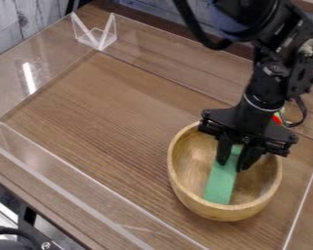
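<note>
My gripper (245,148) reaches down into a wooden bowl (186,176) at the lower right, its fingertips around the upper end of a green block (221,183) that lies lengthwise in the bowl. Whether the fingers are pressed on the block is hard to tell.
A small red and green object (278,118) is partly hidden behind the gripper at the right. A clear plastic V-shaped piece (97,31) stands at the back left. The middle and left of the wooden table (101,117) are bare.
</note>
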